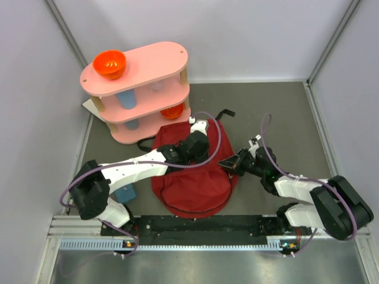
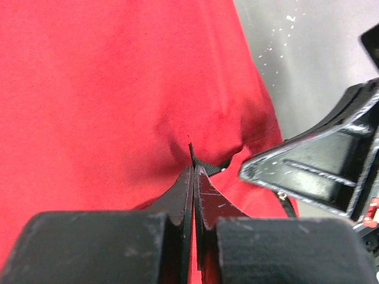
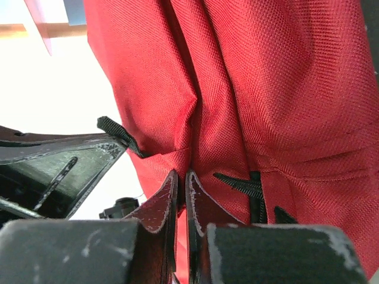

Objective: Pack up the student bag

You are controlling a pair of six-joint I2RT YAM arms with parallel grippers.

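Note:
A red bag (image 1: pixel 195 190) with black zips lies on the floor between my arms. My left gripper is shut at its right side, on a small black fabric tab (image 2: pixel 213 168) whose end pokes out past the fingertips. The same tab (image 3: pixel 116 131) shows at the left gripper's tip in the right wrist view. Close beside it my right gripper is shut, with a raised fold of the bag's red cloth (image 3: pixel 188 127) running in between its fingertips. In the top view my left arm hides part of the bag's middle.
A pink shelf (image 1: pixel 155 59) stands at the back left, with orange bowls (image 1: pixel 109 64) and blue cups (image 1: pixel 126 99) on it. A blue item (image 1: pixel 125 193) lies by my left arm. Bare grey floor (image 1: pixel 275 112) is free at the back right.

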